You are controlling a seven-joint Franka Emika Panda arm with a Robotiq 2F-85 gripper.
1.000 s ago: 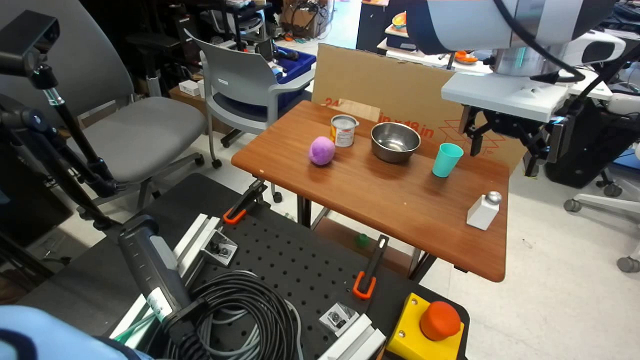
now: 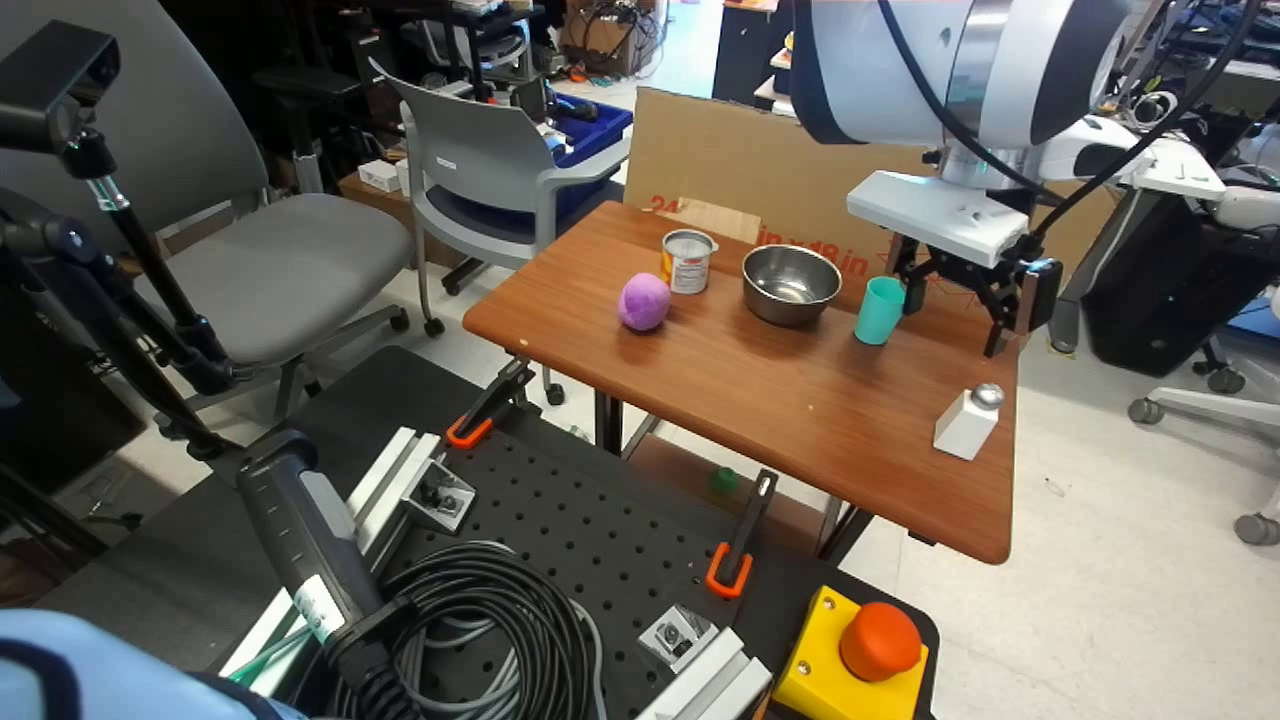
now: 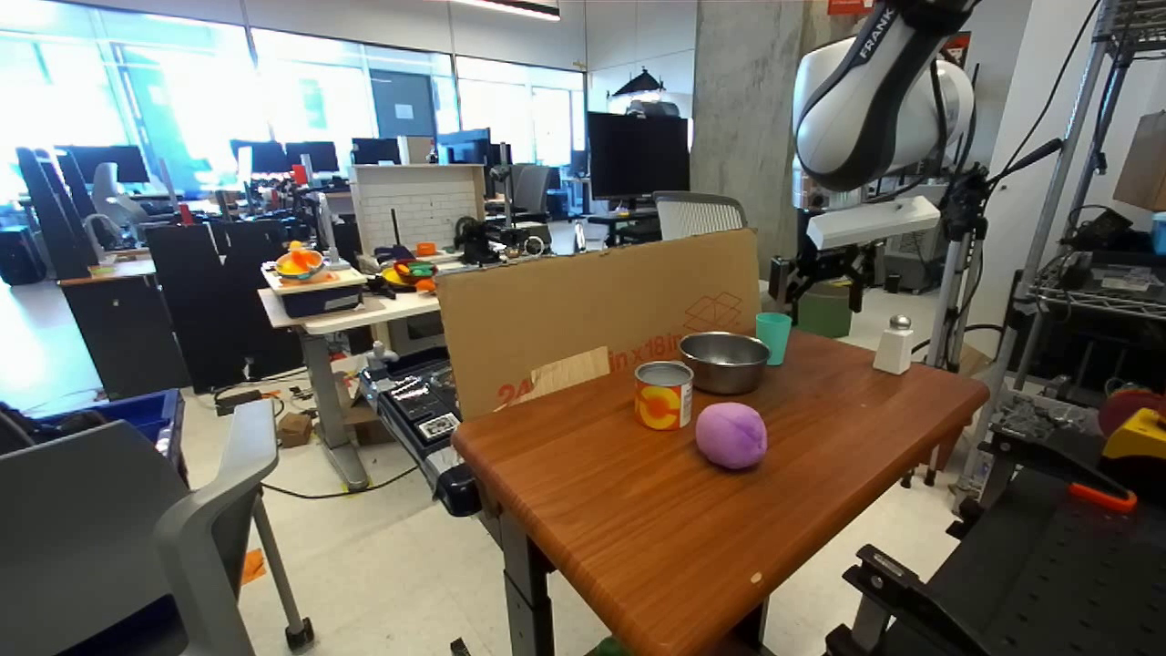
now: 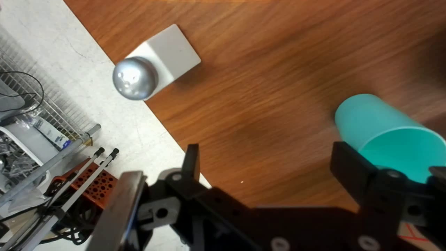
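My gripper is open over the back right of the table, its fingers wide apart with only bare wood showing between them. A teal cup (image 2: 879, 312) stands upright near the back edge, beside one of the fingers. In the wrist view that finger (image 4: 353, 171) overlaps part of the cup (image 4: 370, 119); whether they touch I cannot tell. Near the right edge stands a white shaker (image 2: 963, 425) with a rounded silver top, apart from my gripper.
A metal bowl (image 2: 774, 300) sits left of the cup, followed by a can (image 2: 687, 266) and a purple ball-like object (image 2: 644, 302). Cardboard (image 3: 590, 301) rises behind the table (image 2: 768, 390). The front middle of the tabletop is clear.
My arm has come left and lower, bringing the open gripper beside the cup. The cup has shifted slightly left and towards the back. The shaker, bowl, can and purple object have stayed put.
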